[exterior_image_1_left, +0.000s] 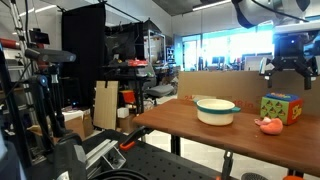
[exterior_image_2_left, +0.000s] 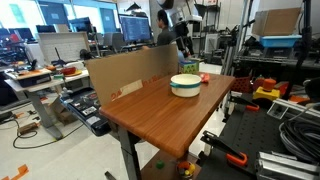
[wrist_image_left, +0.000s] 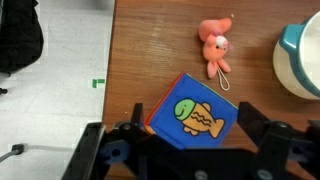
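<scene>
My gripper is open above a colourful box, its two fingers wide apart with nothing between them. In the wrist view, the blue top of the box (wrist_image_left: 196, 112) shows a green and orange fish picture and sits turned at an angle below the fingers. The dark gripper body hides its near part. In exterior view 1 the box (exterior_image_1_left: 281, 108) stands on the table, with clear air between it and the gripper (exterior_image_1_left: 291, 72). A pink-orange soft toy (wrist_image_left: 215, 45) with a thin loop lies beside the box. The white bowl (exterior_image_1_left: 215, 112) has a green rim.
The wooden table (exterior_image_1_left: 175, 120) is largely bare away from these things. In exterior view 2 a brown panel (exterior_image_2_left: 130, 76) stands along one side of it. A pale floor (wrist_image_left: 50, 90) lies past the table's edge.
</scene>
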